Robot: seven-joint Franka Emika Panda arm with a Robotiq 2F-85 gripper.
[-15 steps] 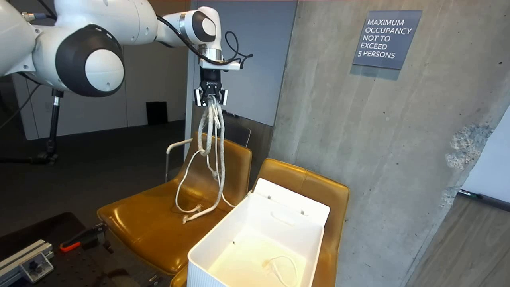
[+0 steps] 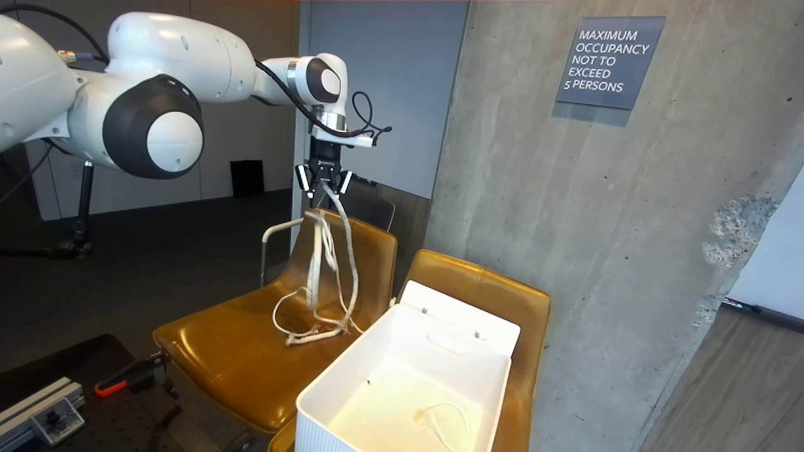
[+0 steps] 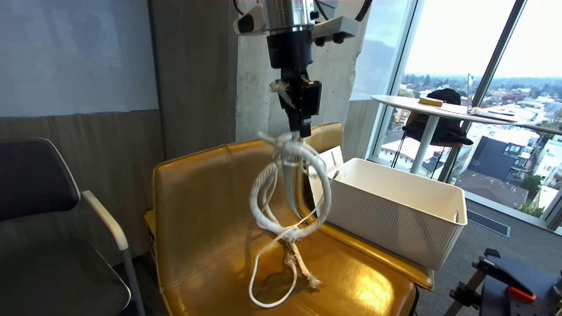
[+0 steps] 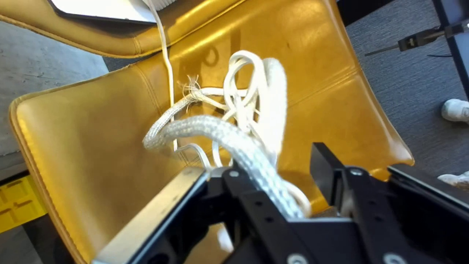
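Observation:
My gripper (image 2: 324,188) hangs above the tan chair (image 2: 226,346), its fingers spread apart. A bundle of white rope (image 2: 316,260) is just below it, partly looped, its lower strands near the seat. One thick strand (image 2: 348,241) still reaches up to the fingers. Seen from the wrist, this braided strand (image 4: 233,138) arches over one finger and runs back between the two; it does not look pinched. In exterior view 2 the coil (image 3: 258,195) appears under the fingertips (image 3: 300,128), and a frayed end (image 3: 282,89) drapes against the gripper's side.
A white ribbed bin (image 3: 384,216) stands on the neighbouring chair, to the right; a thin cord (image 2: 437,422) lies inside it. A dark table (image 2: 98,407) with a red-tipped clamp (image 2: 124,380) is at the front left. A concrete wall (image 2: 588,226) rises behind.
The fingers have spread apart and the gripper is lower. The rope bundle, earlier held up between the fingers, has dropped toward the seat, with one strand still up at the gripper.

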